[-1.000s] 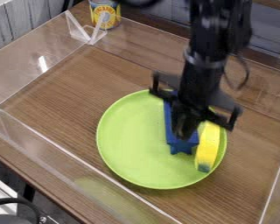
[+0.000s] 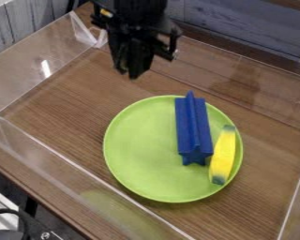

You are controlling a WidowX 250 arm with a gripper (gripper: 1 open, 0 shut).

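My gripper point(image 2: 132, 58) hangs at the top centre, dark and shut, with nothing visible between its fingers. It is above and left of a green plate point(image 2: 140, 164). On the plate's right side lie a blue bar-shaped object point(image 2: 193, 128) and, beside it, a yellow object point(image 2: 223, 155).
The wooden tray floor point(image 2: 59, 112) is bare left of the plate and behind it. Clear walls edge the tray at left and front. A black cable point(image 2: 8, 216) lies outside at the lower left. The can seen earlier at the back left is hidden behind the arm.
My gripper has moved up and to the left, away from over the blue and yellow objects. Those objects and the plate look unmoved.
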